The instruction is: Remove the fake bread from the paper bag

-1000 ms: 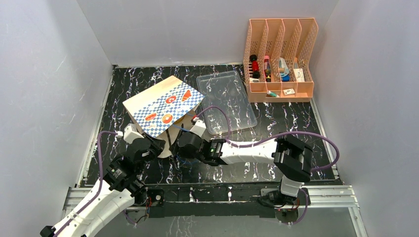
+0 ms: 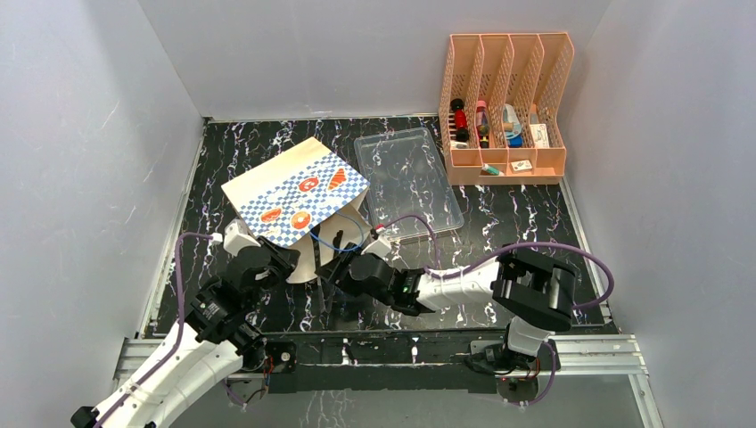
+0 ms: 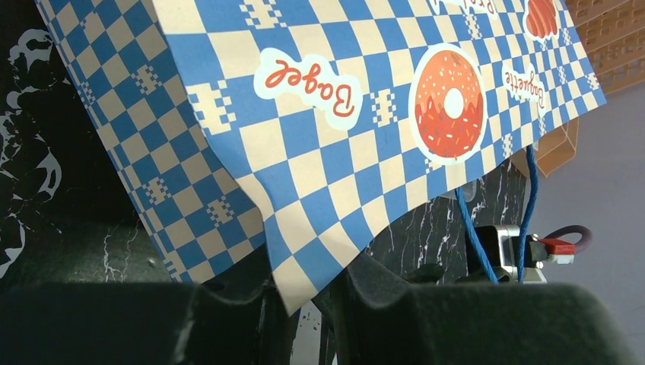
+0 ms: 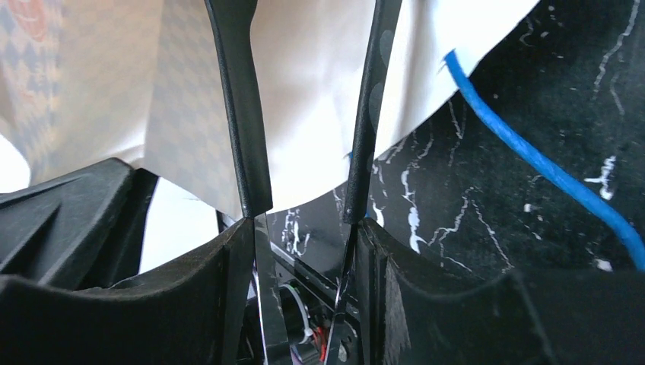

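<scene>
The paper bag [image 2: 308,187] lies on its side at the left of the table, its blue-and-white checked face up and its mouth toward the front. At its near left corner is my left gripper [image 2: 287,259]; in the left wrist view the bag's corner [image 3: 300,274] covers its fingertips, so how they stand is hidden. Black tongs [image 4: 242,114] are between the fingers of my right gripper, their two arms spread apart and reaching over the pale paper of the bag. I see no bread; the bag's inside is mostly hidden.
A blue cord handle [image 4: 525,152] loops out from the bag's mouth, close to the right gripper. Right of the bag stands a clear plastic tray [image 2: 410,178]. A pink rack [image 2: 508,169] holding small items is at the back right. Table surface is clear at the right.
My right gripper has moved right and slightly toward the front with the tongs, and the blue handle looks wider looped beside it. The left arm and the bag have hardly moved.
</scene>
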